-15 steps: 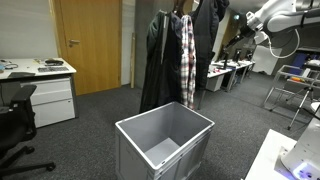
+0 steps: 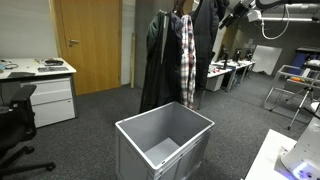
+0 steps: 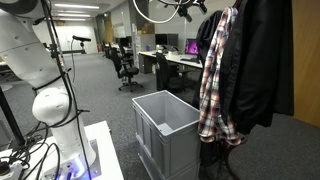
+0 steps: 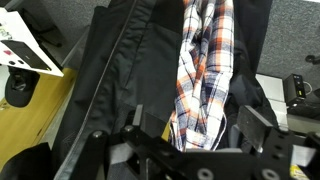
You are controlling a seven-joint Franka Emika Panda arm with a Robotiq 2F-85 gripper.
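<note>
Dark jackets (image 2: 160,60) hang in a row with a plaid shirt (image 2: 188,60) among them, above and behind a grey bin (image 2: 150,128). In the second exterior view the plaid shirt (image 3: 212,85) hangs beside a black coat (image 3: 262,60), at the right of the empty-looking bin (image 3: 160,125). My gripper (image 2: 230,18) is high up, near the top of the garments. From the wrist, the open gripper faces the clothes, the plaid shirt (image 4: 205,75) showing between and beyond its fingers. Whether any finger touches cloth, I cannot tell.
A desk (image 2: 50,92) and a black office chair (image 2: 18,125) stand at the left. The white table (image 2: 272,155) at my base is mostly bare. Open carpet (image 2: 80,130) lies around the bin. More desks and chairs are further back.
My arm has risen over the last second, and the gripper now sits higher, close to the hanging clothes. The garments and the bin look unmoved.
</note>
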